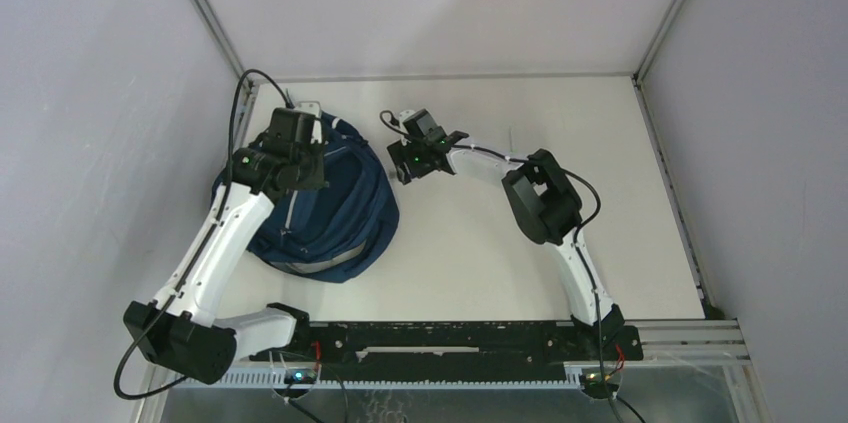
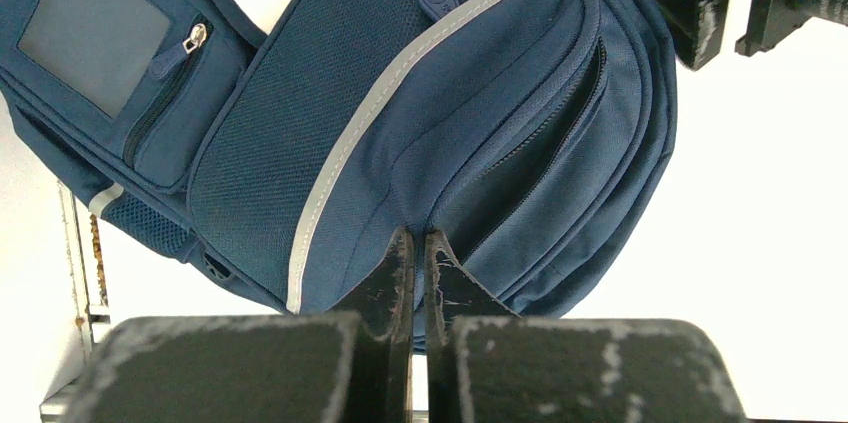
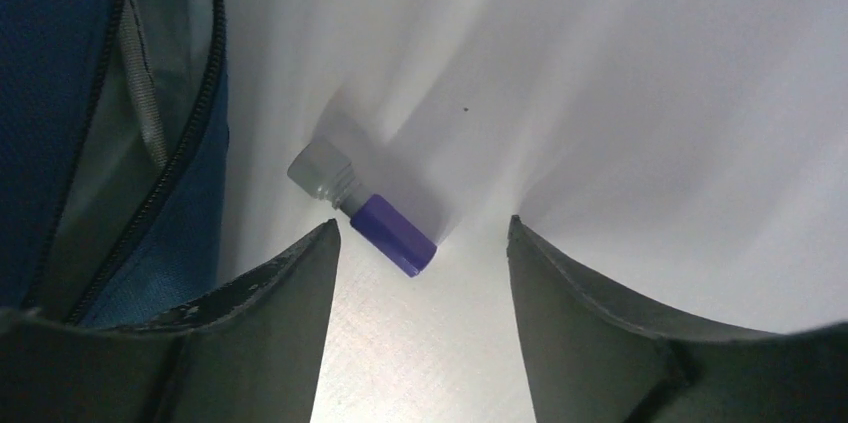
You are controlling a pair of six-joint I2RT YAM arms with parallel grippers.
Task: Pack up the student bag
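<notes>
The navy bag (image 1: 335,233) lies on the left of the table, with unzipped openings showing in both wrist views. My left gripper is over it, shut, its tips together at the fabric; whether any cloth is between them is unclear. A small item with a purple end and a grey head (image 3: 390,233) lies on the table just beside the bag. My right gripper is open around that item's near end, pointing down, with nothing held between its fingers.
A thin, faint pale object lies on the right part of the table in the top view. The table's middle and front right (image 1: 470,263) are otherwise clear. Walls border the back and sides.
</notes>
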